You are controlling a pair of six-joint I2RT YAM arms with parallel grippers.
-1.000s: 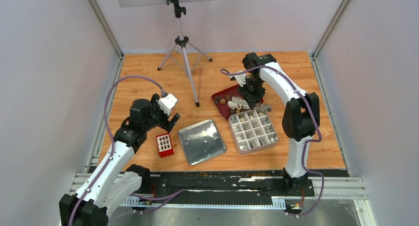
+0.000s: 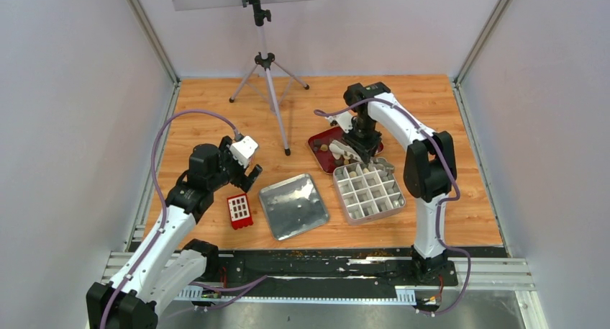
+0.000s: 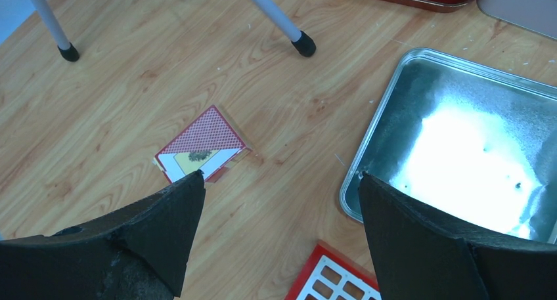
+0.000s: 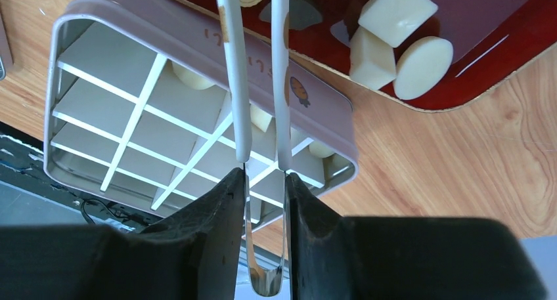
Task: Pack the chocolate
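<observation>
My right gripper is shut on a pair of metal tongs with pale tips (image 4: 238,103), held at the boundary between the red tray (image 4: 486,77) and the grey divided box (image 4: 111,11). The tray holds pieces in several shapes, including a white cube (image 4: 397,11) and a round piece (image 4: 423,67). A few pale pieces (image 4: 192,75) sit in compartments of the box. Whether the tong tips grip a piece is unclear. My left gripper (image 2: 248,174) stands open above the table, left of the metal tray, with nothing between its fingers.
The empty metal tray (image 2: 293,205) lies in the middle front, beside a small red grid holder (image 2: 239,210). A tripod (image 2: 277,116) stands at the back. The table's right side is clear.
My right arm has shifted a little left and toward the front, with the tongs moving toward the divided box. The left arm is unchanged.
</observation>
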